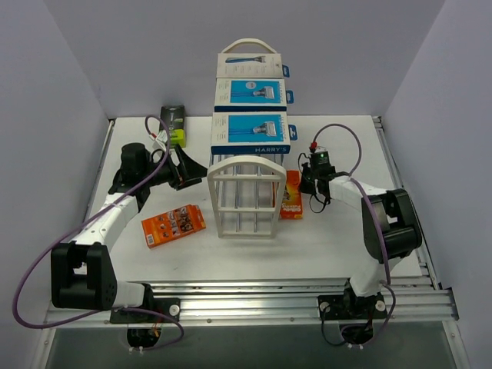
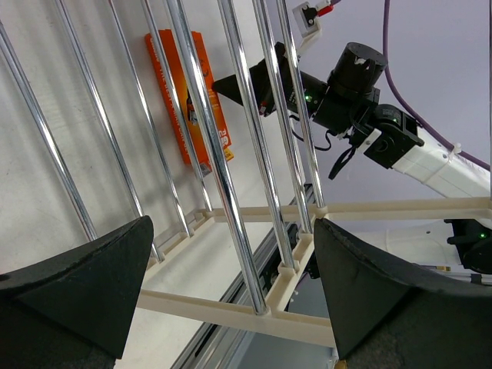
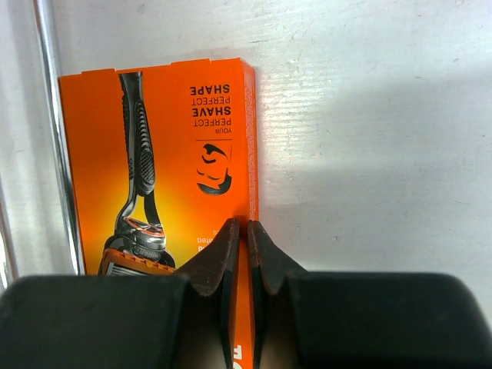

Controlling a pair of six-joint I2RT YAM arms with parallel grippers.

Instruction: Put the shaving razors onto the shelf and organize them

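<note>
A white rack with metal rods (image 1: 246, 231) holds three Harry's razor boxes (image 1: 250, 131) upright in a row. An orange razor box (image 1: 290, 204) lies on the table against the rack's right side; in the right wrist view this box (image 3: 184, 161) fills the left half. My right gripper is shut at that box's right edge, nothing clearly between its fingers. My left gripper (image 1: 186, 171) stands open left of the rack, with rods in its wrist view. Another orange pack (image 1: 173, 225) lies at the left front.
A black and green package (image 1: 173, 123) lies at the back left. The table is clear at the front centre and on the right around the right arm.
</note>
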